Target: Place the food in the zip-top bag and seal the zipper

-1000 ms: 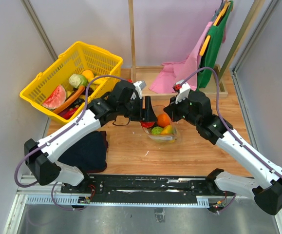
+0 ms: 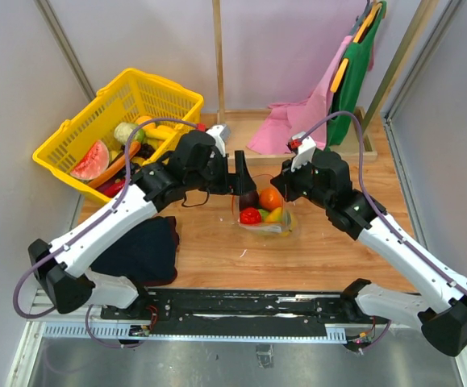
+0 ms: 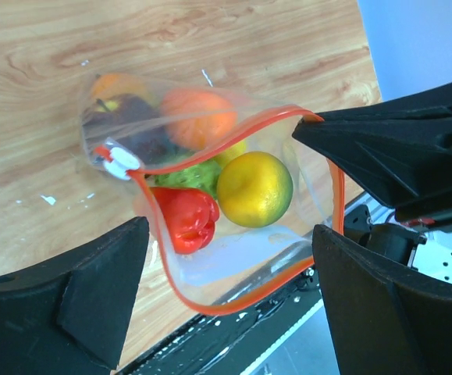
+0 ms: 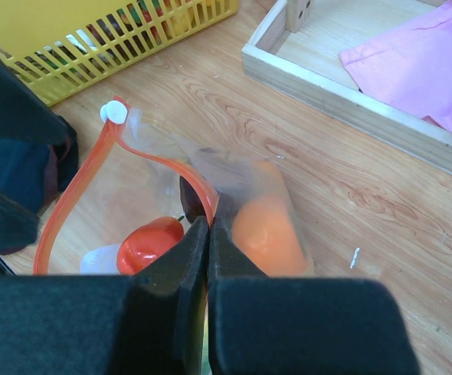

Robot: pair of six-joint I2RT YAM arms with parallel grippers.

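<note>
The clear zip-top bag [image 2: 269,228] stands with its orange-edged mouth open. Inside it lie a red pepper [image 3: 185,217], a yellow-green round fruit [image 3: 254,189], an orange fruit [image 2: 271,199] and a dark piece [image 4: 191,200]. A white zipper slider [image 4: 114,112] sits at one end of the orange rim [image 4: 77,187]. My right gripper is shut on that rim, pinching it at the side. Above the bag's left side, my left gripper [image 2: 242,172] stands open, nothing between its fingers; the pepper is below it, apart.
A yellow basket [image 2: 56,168] at the back left holds more food, including a watermelon slice [image 2: 93,160] and a carrot [image 2: 115,164]. Dark folded cloth [image 2: 140,251] lies at front left. Behind stands a wooden tray [image 2: 368,151] with pink cloth [image 2: 298,121]. The table right of the bag is clear.
One second ago the red pepper was at my left gripper's fingertips; now it rests in the bag. The left gripper has opened and drawn back up and left. The right arm looks unmoved.
</note>
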